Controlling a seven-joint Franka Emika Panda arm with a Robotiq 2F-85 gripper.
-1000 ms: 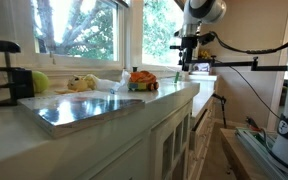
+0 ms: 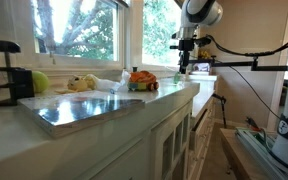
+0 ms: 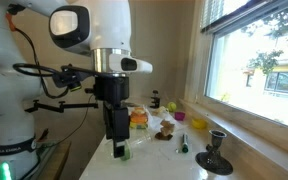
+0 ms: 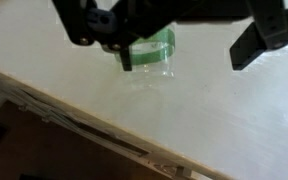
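A clear container with a green band (image 4: 156, 48) stands on the white counter in the wrist view, partly covered by the left finger. My gripper is open above the counter, its dark fingers far apart. The container appears closer to the left finger; whether they touch cannot be told. In exterior view 2, a bit of green (image 3: 123, 153) shows beside the lowered gripper. From exterior view 1, the arm is at the counter's far end, too small for detail.
An orange-and-green toy (image 2: 143, 80), a yellow plush (image 2: 82, 83) and a thick glossy book (image 2: 74, 112) occupy the counter. A dark metal candlestick (image 3: 217, 142) stands near the window. The counter's front edge (image 4: 104, 122) runs close by the gripper.
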